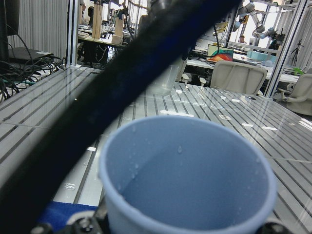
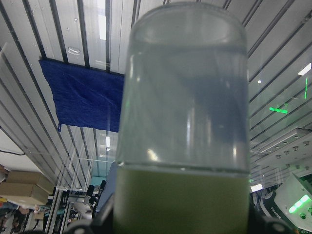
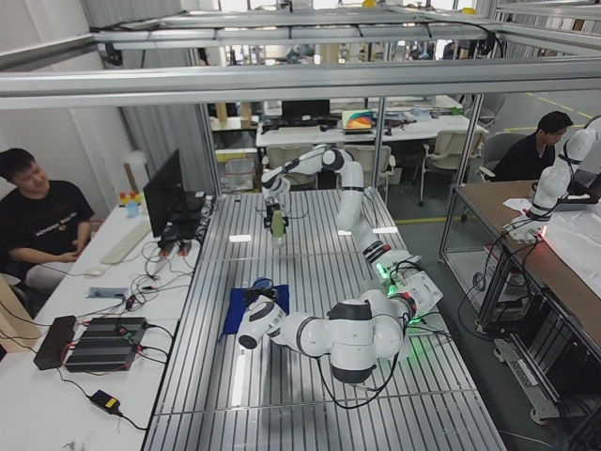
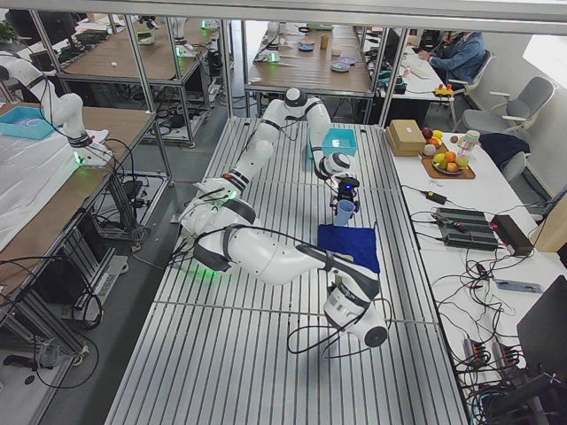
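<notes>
A light blue cup (image 1: 187, 180) fills the lower left wrist view, with my left gripper (image 4: 345, 202) shut on it above the blue cloth (image 4: 350, 248). The cup's inside has a few droplets; I see no liquid in it. A clear bottle (image 2: 181, 112) with a green band fills the middle of the right wrist view, held clear end down by my right gripper (image 3: 276, 216) at the far end of the table in the camera left view. The bottle's clear part appears to hold liquid. The blue cloth (image 2: 80, 92) lies spread on the slatted table.
A turquoise bin (image 4: 341, 137) stands at the table end in the camera right view. A side desk (image 3: 103, 395) with electronics, cables and a monitor (image 3: 164, 193) runs along the left in the camera left view. The table between the two grippers is clear.
</notes>
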